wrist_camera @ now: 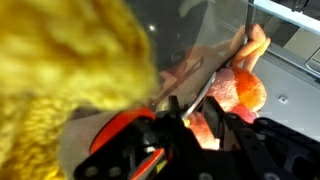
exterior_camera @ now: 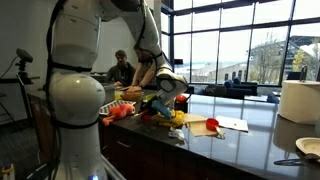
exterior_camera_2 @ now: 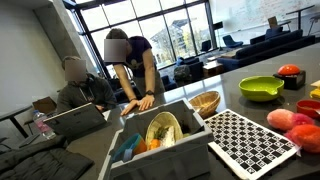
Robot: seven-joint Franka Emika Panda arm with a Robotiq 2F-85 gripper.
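In exterior view 1 my gripper [exterior_camera: 157, 106] is low over the cluttered left part of the counter, beside a yellow fuzzy thing [exterior_camera: 179, 118]. Its fingers are too small to judge there. The wrist view shows the gripper with its dark fingers part way apart. An orange and pink soft toy [wrist_camera: 240, 90] lies at and just beyond the fingertips; whether they touch it is unclear. Blurred yellow fuzz [wrist_camera: 50, 75] fills the left side, close to the camera. A red rounded thing [wrist_camera: 118, 130] shows left of the fingers.
A red bowl [exterior_camera: 212, 123] stands right of the clutter, and the counter [exterior_camera: 250, 145] beyond it is mostly clear. Exterior view 2 shows a grey bin [exterior_camera_2: 165, 160], a checkered board [exterior_camera_2: 248, 145] and a green bowl [exterior_camera_2: 261, 89]. Two people are behind the counter.
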